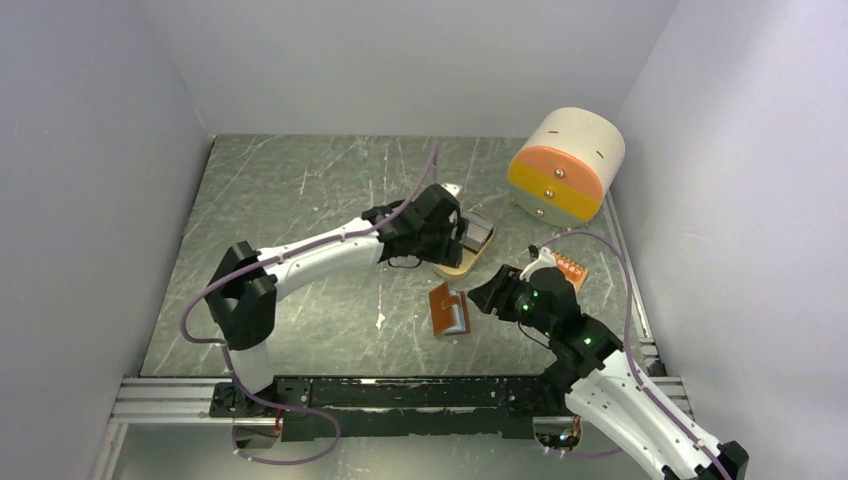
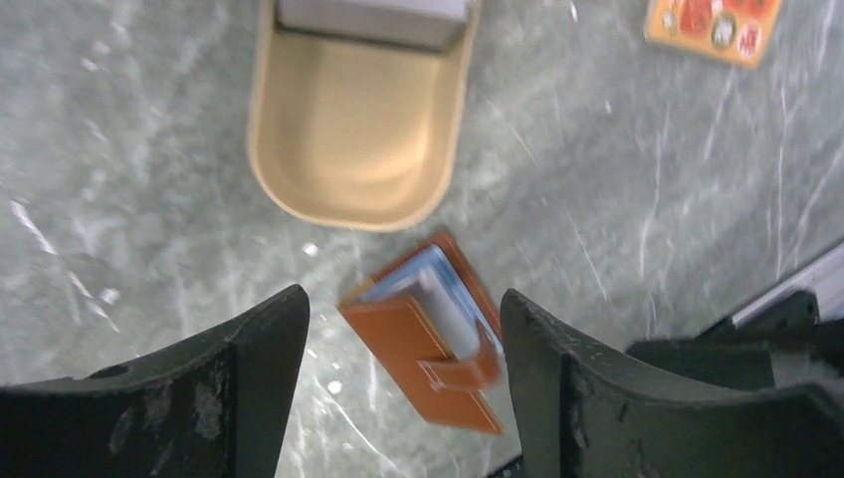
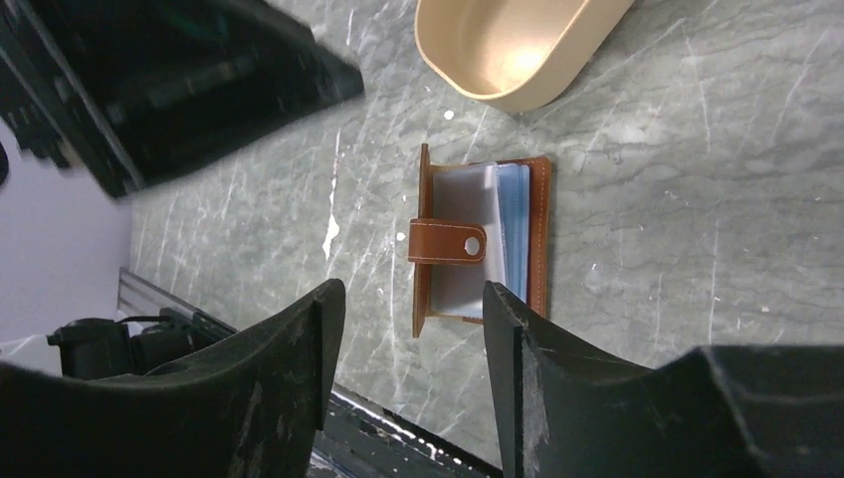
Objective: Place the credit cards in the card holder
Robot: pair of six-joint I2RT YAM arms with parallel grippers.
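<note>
A brown leather card holder (image 3: 448, 244) stands partly open on the table, its strap across pale and blue inner leaves; in the top view the holder (image 1: 438, 310) lies near the front edge. No separate loose credit card can be made out. My left gripper is open above the table, between the holder and a beige tray (image 2: 358, 149), with nothing between its fingers. To the right of the holder, my right gripper (image 1: 483, 303) hovers close by. The right wrist view shows that gripper open and empty, the holder visible beyond its fingertips.
A grey block (image 1: 479, 232) sits inside the beige tray (image 1: 470, 266). At the back right stands a rounded box (image 1: 575, 150) with coloured drawers. An orange patterned pad (image 2: 709, 25) lies behind the right arm. The left side of the table is clear.
</note>
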